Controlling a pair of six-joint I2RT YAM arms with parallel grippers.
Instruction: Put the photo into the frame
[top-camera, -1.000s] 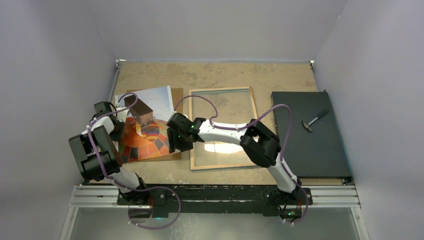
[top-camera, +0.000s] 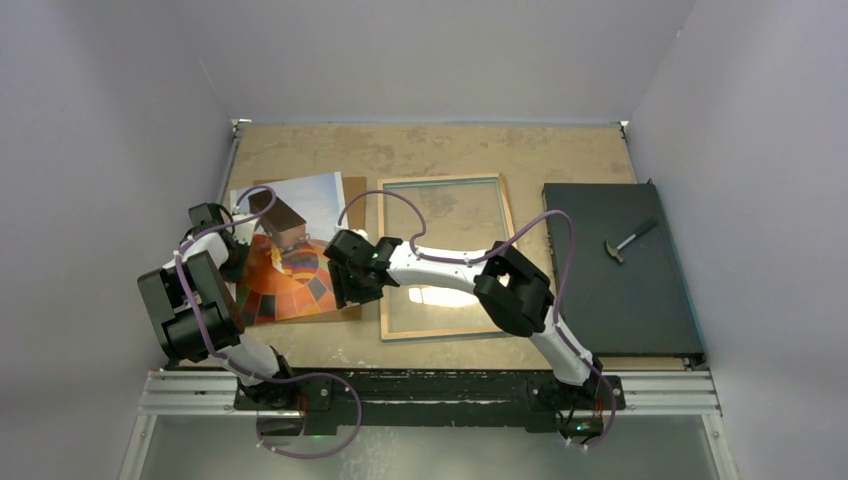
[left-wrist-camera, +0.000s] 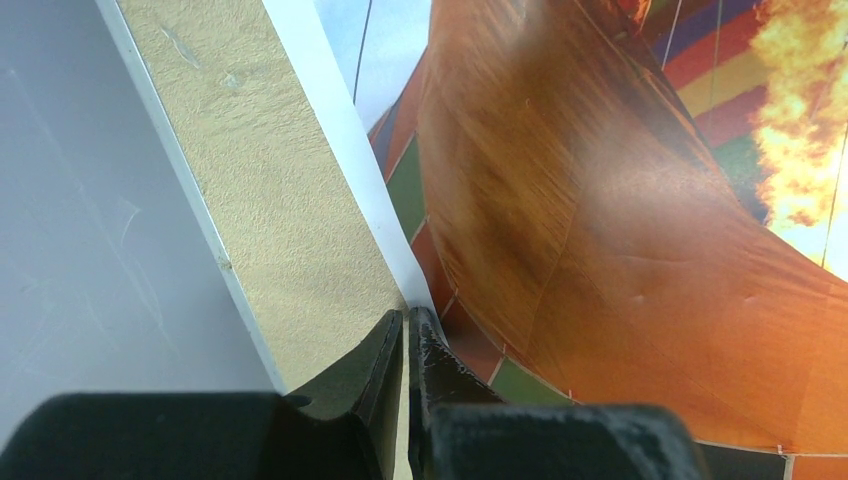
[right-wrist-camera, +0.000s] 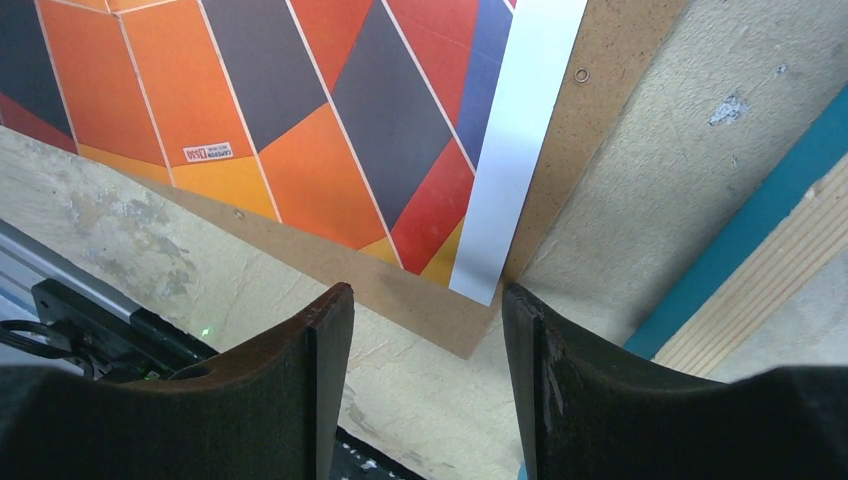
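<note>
The balloon photo (top-camera: 290, 280) lies on a brown backing board (top-camera: 354, 190) at the left of the worktop. My left gripper is shut at the photo's white left edge; whether that edge is pinched between its tips is unclear. My right gripper is part open over the photo's lower right corner, where a white margin and the board's edge lie between and just beyond its fingers. To the right lies the wooden frame (top-camera: 440, 180) with a clear pane, partly hidden by my right arm.
A black board (top-camera: 610, 310) with a hammer (top-camera: 632, 238) on it fills the right side. The back of the worktop (top-camera: 430, 145) is clear. Walls border the left, back and right.
My right gripper has shifted slightly to the left over the photo's corner. The left arm and the photo show no visible movement.
</note>
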